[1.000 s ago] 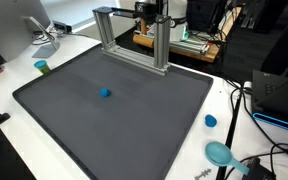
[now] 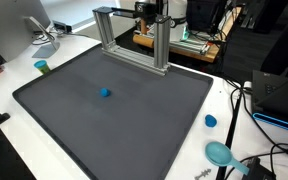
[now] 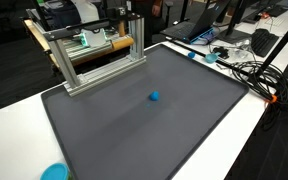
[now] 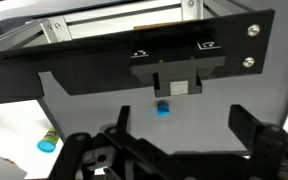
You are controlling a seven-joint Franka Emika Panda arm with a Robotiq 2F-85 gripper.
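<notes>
A small blue object (image 2: 105,92) lies alone on the dark grey mat (image 2: 94,125). In the second exterior view the same blue object (image 3: 154,96) rests near the mat's middle. My gripper is open in the wrist view, its two black fingers wide apart. Between them, farther off, the blue object (image 4: 163,108) shows on the mat, touched by neither finger. Where the gripper stands in the exterior views is hard to make out.
A metal frame (image 3: 94,77) with a black crossbar stands at the mat's edge; the bar (image 4: 94,66) crosses the wrist view. A green-and-blue container (image 2: 42,66), a blue piece (image 2: 211,121) and a teal round item (image 2: 221,155) lie off the mat. Most of the mat is bare.
</notes>
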